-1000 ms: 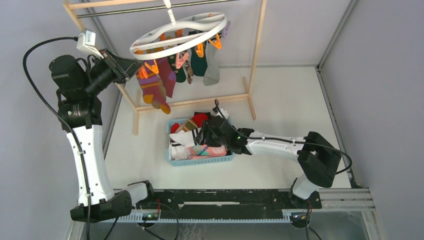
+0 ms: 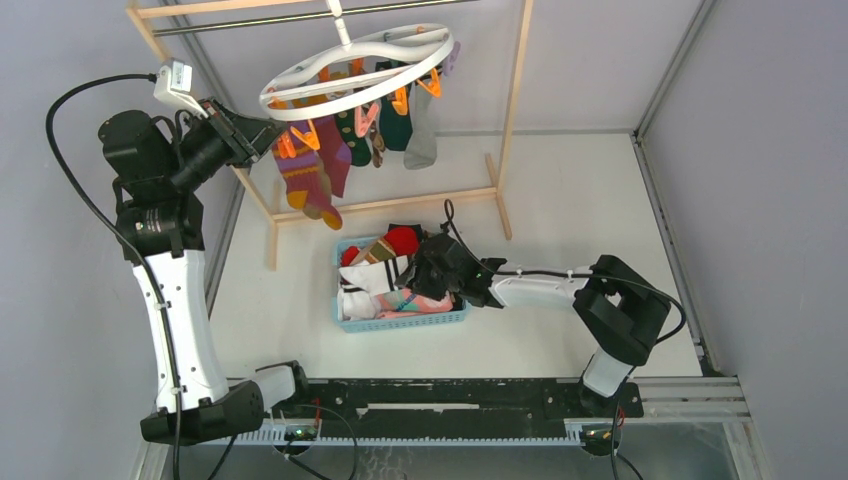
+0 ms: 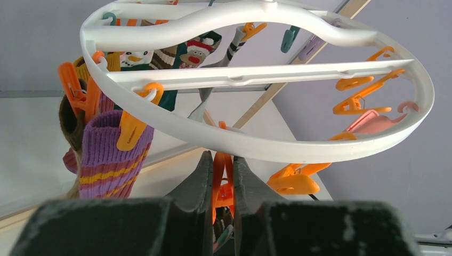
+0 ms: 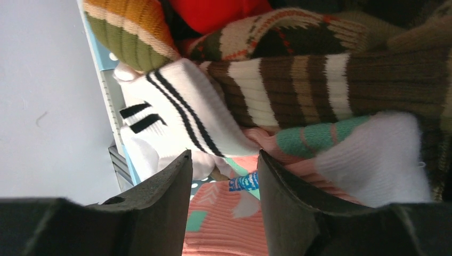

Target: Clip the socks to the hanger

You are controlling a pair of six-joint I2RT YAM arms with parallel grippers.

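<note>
The round white hanger (image 2: 437, 57) hangs at the upper left with several socks clipped under it, among them a purple striped sock (image 2: 305, 181) and a grey sock (image 2: 421, 135). At its rim, my left gripper is shut on an orange clip (image 3: 218, 168); no sock shows in that clip. My right gripper is low over the blue basket (image 2: 407, 322), its fingers apart. Just beyond and below them lie a white sock with black stripes (image 4: 194, 109) and a coral patterned sock (image 4: 229, 213). Nothing is visibly pinched between these fingers.
Brown striped (image 4: 298, 85) and red socks (image 4: 218, 13) fill the basket's far part. A wooden stand (image 2: 515, 100) frames the hanger. Orange clips (image 3: 293, 181) without socks hang on the hanger's right side in the left wrist view. The table's right side is free.
My right gripper has shifted slightly over the basket, and its forearm and elbow have moved a little left. The left arm and hanger look unmoved; the grey sock sways slightly.
</note>
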